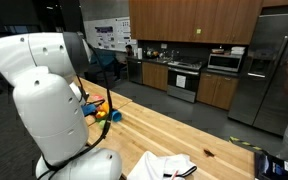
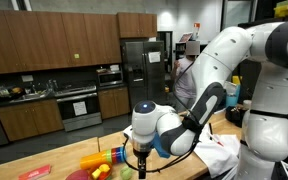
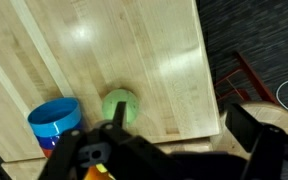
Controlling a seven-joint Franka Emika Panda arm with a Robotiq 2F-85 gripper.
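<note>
A round light-green object (image 3: 120,105) lies on the wooden table, near the middle-left of the wrist view. Left of it is a blue cup-like object (image 3: 54,118), with orange and yellow pieces partly hidden below. My gripper stands open above the table, its dark fingers (image 3: 79,155) far apart and nothing between them. The green object shows just beyond the left finger. In exterior view 2 the gripper (image 2: 142,168) hangs close to the green object (image 2: 127,173) and a row of coloured objects (image 2: 104,157).
A white cloth or paper (image 1: 161,166) with dark marks lies near the table's front. The table's middle (image 1: 179,133) is largely bare. A table edge with dark floor (image 3: 249,35) beyond it shows on the right of the wrist view.
</note>
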